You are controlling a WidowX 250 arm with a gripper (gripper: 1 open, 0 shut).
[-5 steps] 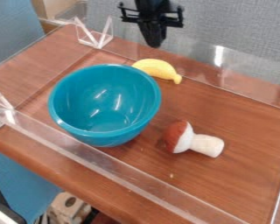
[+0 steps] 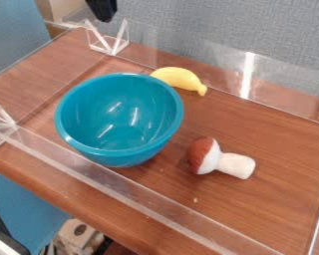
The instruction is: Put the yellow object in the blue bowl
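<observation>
A yellow banana-shaped object (image 2: 181, 79) lies on the wooden table behind and to the right of the blue bowl (image 2: 120, 118). Inside, the bowl looks empty. Only a dark part of my gripper (image 2: 104, 9) shows, at the top edge of the view, high above the back left of the table and left of the yellow object. Its fingers cannot be made out clearly, and the rest of it is out of frame.
A toy mushroom (image 2: 218, 159) with a red-brown cap and pale stem lies right of the bowl. Clear low walls (image 2: 247, 75) run along the table's edges, with a clear bracket (image 2: 109, 40) at the back left. The right side of the table is mostly bare.
My gripper has moved left and up, away from above the yellow object, until most of it has left the frame. The bowl, yellow object and mushroom have stayed in place.
</observation>
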